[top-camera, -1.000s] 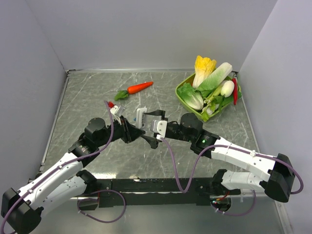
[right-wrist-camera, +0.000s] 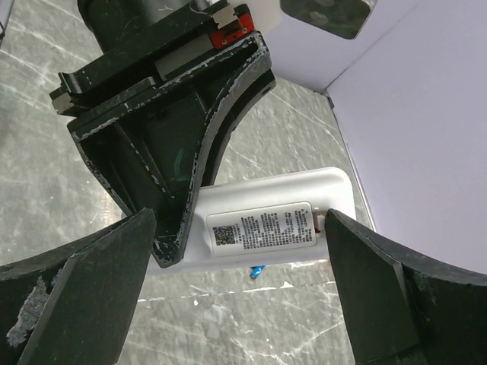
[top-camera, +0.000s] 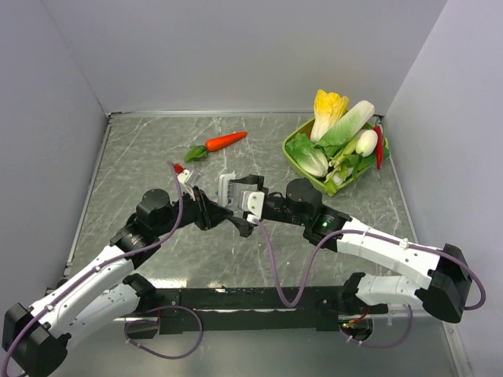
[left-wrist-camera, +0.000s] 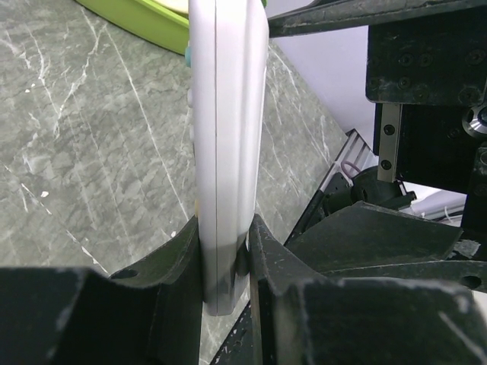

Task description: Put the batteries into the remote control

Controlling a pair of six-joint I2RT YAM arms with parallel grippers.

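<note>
The white remote control [top-camera: 226, 190] stands on edge above the table, and my left gripper [top-camera: 227, 214] is shut on its lower end. In the left wrist view its narrow side [left-wrist-camera: 228, 137] rises from between the dark fingers. The right wrist view shows the remote's back [right-wrist-camera: 274, 186] with a recessed, printed label [right-wrist-camera: 262, 229] and a small brownish piece at the recess's right end. My right gripper is open, its two fingers spread at either side of the recess with nothing held between them. Loose batteries cannot be made out clearly.
A small blue object [right-wrist-camera: 256, 271] shows below the remote. A green basket of vegetables [top-camera: 292, 162] stands at the back right; a carrot [top-camera: 225, 140] and a red item [top-camera: 178, 168] lie at left. Table in front of the basket is clear.
My right gripper has shifted slightly left, closer around the remote. The left arm and the remote look still.
</note>
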